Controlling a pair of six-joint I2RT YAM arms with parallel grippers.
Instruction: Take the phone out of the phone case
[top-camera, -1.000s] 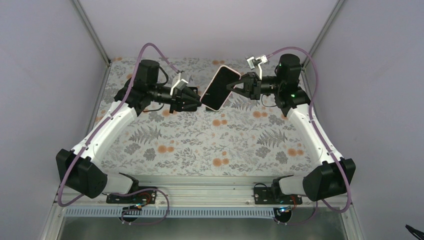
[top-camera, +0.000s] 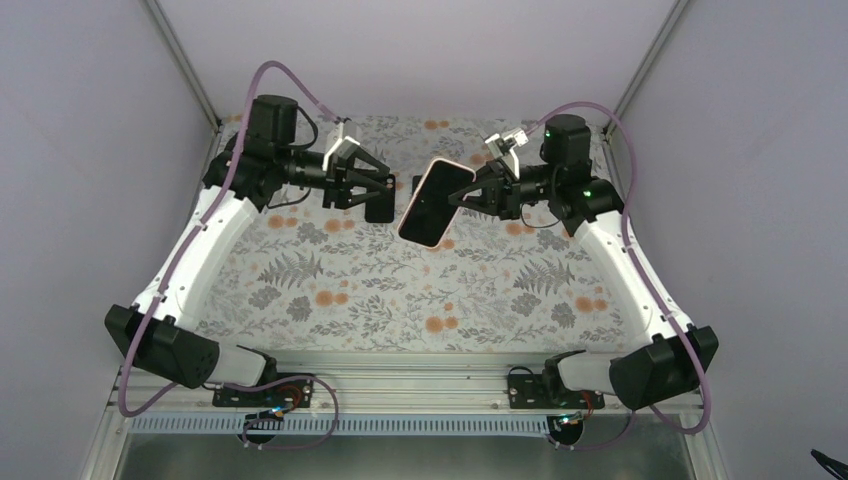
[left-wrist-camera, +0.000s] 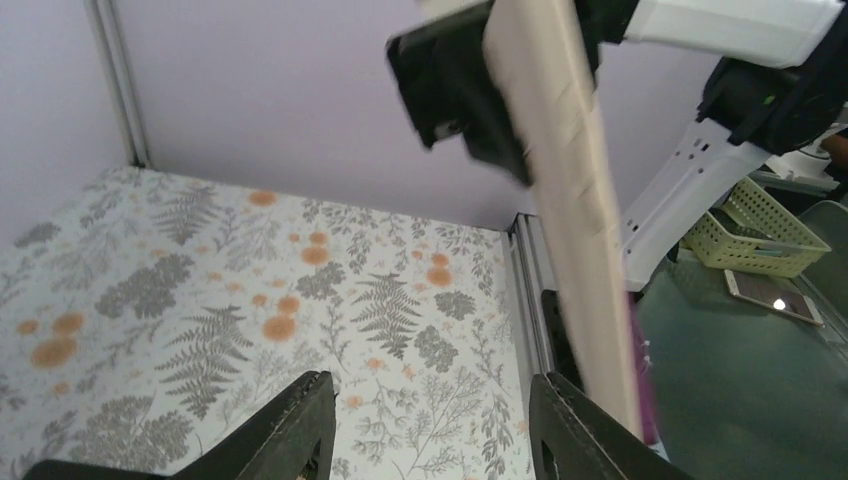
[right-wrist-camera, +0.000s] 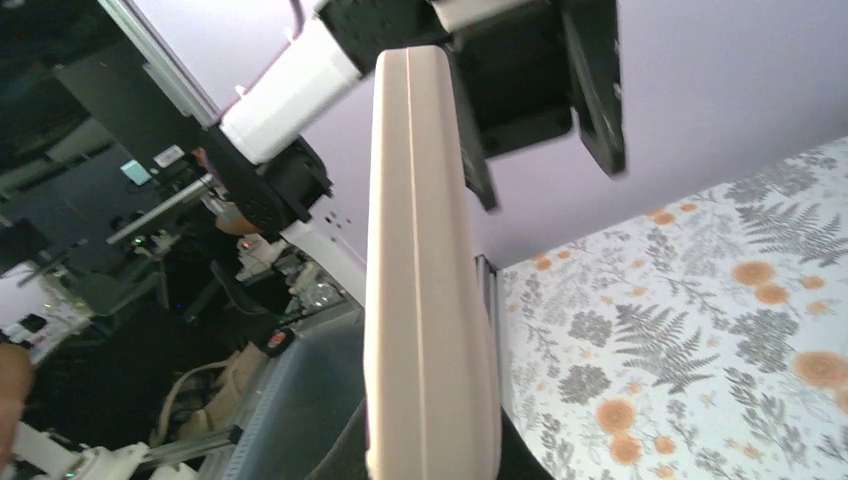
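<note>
A phone in a pale pink case, its black screen facing up, is held tilted above the table by my right gripper. That gripper is shut on its right edge. In the right wrist view the pale case stands edge-on, covering much of the fingers. My left gripper is open just left of the phone, its fingers apart from each other and nothing between them. The left wrist view shows the case as a blurred pale edge, beside the right side of the left gripper.
A dark flat rectangular object lies on the floral tabletop below the left gripper. Part of another dark item shows behind the phone. The front of the table is clear.
The phone and right gripper have come slightly toward the front. The left gripper, earlier at the phone's lower left corner, has drawn away and its fingers have spread.
</note>
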